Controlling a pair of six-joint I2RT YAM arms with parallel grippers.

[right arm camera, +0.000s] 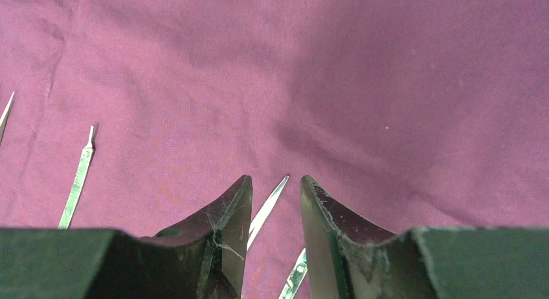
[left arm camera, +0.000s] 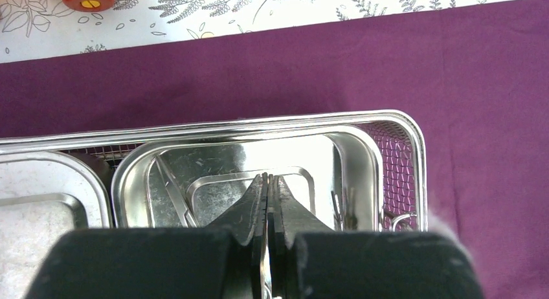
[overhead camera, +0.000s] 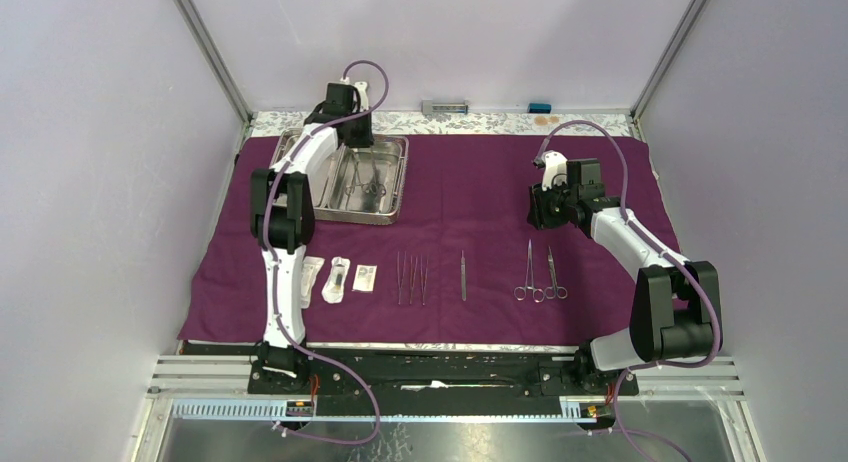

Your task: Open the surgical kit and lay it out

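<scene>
My left gripper is shut above the metal tray (overhead camera: 399,193); nothing clearly shows between its fingertips. Inside the tray's steel inner dish (left arm camera: 362,169) lies a thin metal instrument (left arm camera: 173,194), left of my fingers. Ringed handles (overhead camera: 350,191) show in the tray from above, partly hidden by the arm. At the right, over the cloth, my right gripper stands open with empty space between its fingertips. Below it on the cloth lie a long pair of scissors or clamps (right arm camera: 261,213) and a shorter ringed instrument (overhead camera: 552,274). A scalpel handle (right arm camera: 76,186) lies farther left.
Along the cloth's front, wrapped packets (overhead camera: 336,280), a small square packet (overhead camera: 364,279) and several tweezers (overhead camera: 413,279) lie in a row. A lidded or nested metal dish (left arm camera: 45,202) fills the tray's left. The cloth's middle (overhead camera: 470,182) is bare.
</scene>
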